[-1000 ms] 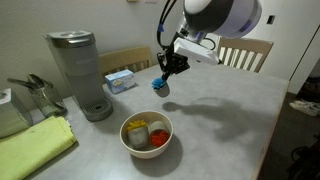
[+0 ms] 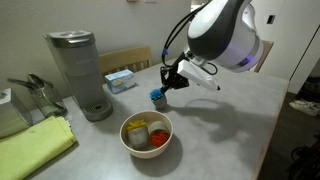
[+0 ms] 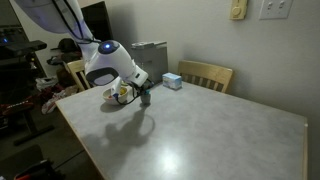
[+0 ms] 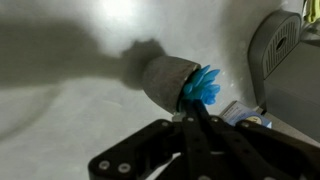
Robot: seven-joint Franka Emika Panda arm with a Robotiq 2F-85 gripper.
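A small grey cup (image 2: 159,103) with a blue crinkled piece (image 2: 156,94) at its mouth is at or just above the table, behind the bowl. My gripper (image 2: 168,88) comes down onto it from the upper right, shut on the cup's rim. Seen from the wrist, the cup (image 4: 165,82) lies past the fingertips and the blue piece (image 4: 203,86) sticks out beside them. How much of the rim is between the fingers is hidden. In the second exterior view the cup (image 3: 146,98) appears as a small dark shape beside the arm.
A white bowl (image 2: 135,150) holding several coloured items stands in front of the cup. Left of it are a tall grey machine (image 2: 78,70) and a yellow cloth (image 2: 35,147). A blue-and-white box (image 2: 122,80) sits behind. Open table (image 2: 225,115) extends to the right.
The arm has lowered with the cup in its gripper. The cup has come down toward the table and stands more upright than before. The bowl has stayed put.
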